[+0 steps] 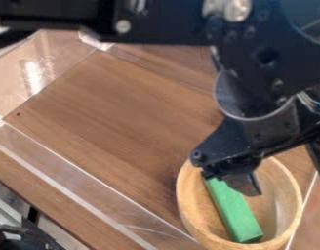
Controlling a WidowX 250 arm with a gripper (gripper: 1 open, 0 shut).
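A round light-wood bowl [194,209] sits at the lower right, with a green block [234,211] lying inside it. The black gripper [260,171] hangs over the bowl's back rim, its fingers open, one reaching down beside the block and the other at the right edge of the view. The arm above it fills the top and right of the view and hides what is behind.
The wooden table [110,127] is clear to the left of the bowl. Clear tape strips run along its left and front edges. Dark equipment and cables show at the bottom left corner.
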